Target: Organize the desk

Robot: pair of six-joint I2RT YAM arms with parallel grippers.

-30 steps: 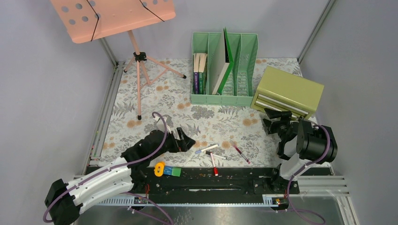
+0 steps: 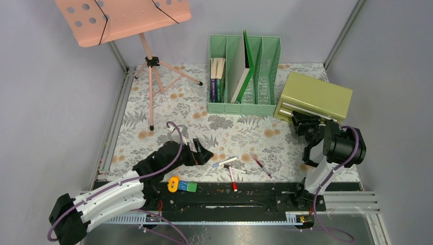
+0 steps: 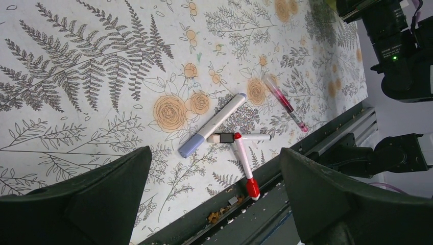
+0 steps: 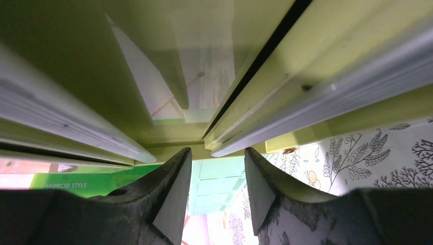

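Note:
My right gripper (image 2: 301, 122) is at the front of the olive drawer cabinet (image 2: 314, 94). In the right wrist view its fingers are part open at a silver drawer handle (image 4: 327, 107), with a narrow gap between the tips. My left gripper (image 2: 201, 150) hangs open over the front middle of the desk, holding nothing. Below it lie several markers: a blue-and-white one (image 3: 214, 122), a red-capped one (image 3: 253, 189), a black-capped white one (image 3: 255, 137) and a pink pen (image 3: 281, 97).
A green organizer (image 2: 265, 109) with books and a folder stands at the back. A pink stand (image 2: 151, 97) occupies the back left. A yellow object (image 2: 173, 184) and blue-green items (image 2: 187, 186) lie at the front edge. The middle is mostly clear.
My right gripper has moved a little to the right along the cabinet front and closer to it. The left arm and the desk items are unchanged.

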